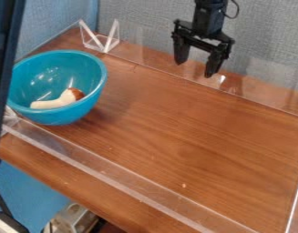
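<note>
A black gripper [195, 51] hangs at the top centre, above the back of the wooden table, its two fingers spread apart with nothing between them. A blue bowl [82, 75] sits at the left of the table. Inside it lies a pale elongated object [49, 103] with a reddish-brown end. The gripper is up and to the right of the bowl, apart from it.
The wooden table [181, 141] is clear in the middle and right, edged by transparent strips. A clear triangular bracket [100, 38] is at the back left corner. Grey padded walls stand behind.
</note>
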